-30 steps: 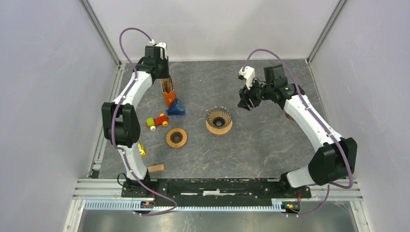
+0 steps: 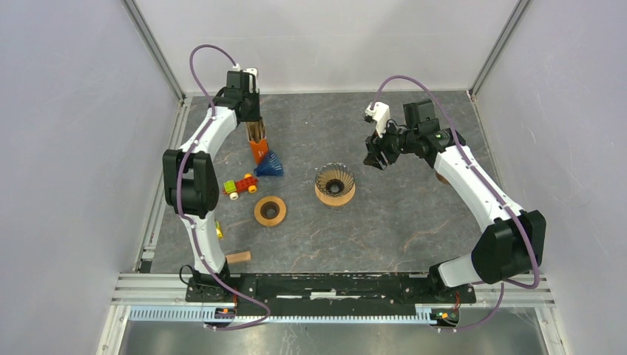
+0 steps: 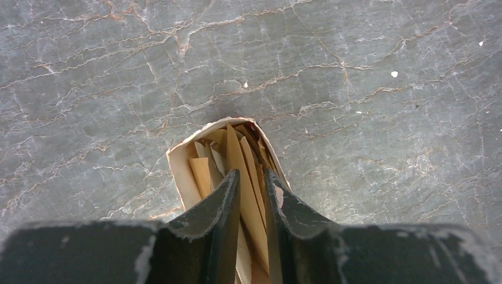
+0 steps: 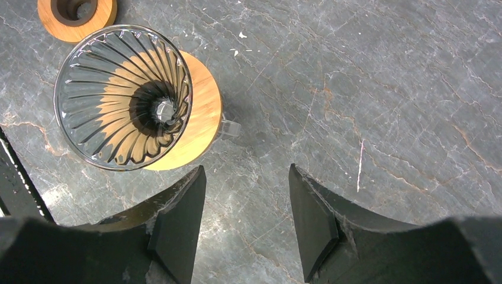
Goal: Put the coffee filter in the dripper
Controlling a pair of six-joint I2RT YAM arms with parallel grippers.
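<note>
An orange box of brown paper coffee filters (image 2: pixel 259 148) stands at the back left. My left gripper is over it, part open with a narrow gap, filters visible below between the fingertips; whether these touch any filter I cannot tell. The glass ribbed dripper (image 4: pixel 122 98) rests on its wooden ring at the middle of the table. My right gripper hangs open to the right of the dripper, nothing between its fingers.
A blue funnel (image 2: pixel 269 165), a toy car (image 2: pixel 241 185), a second wooden ring (image 2: pixel 270 220) and a small wooden block (image 2: pixel 238 257) lie on the left. The middle back and right front are clear.
My left arm has shifted slightly to the right, over the filter box. The right arm looks still in the top view.
</note>
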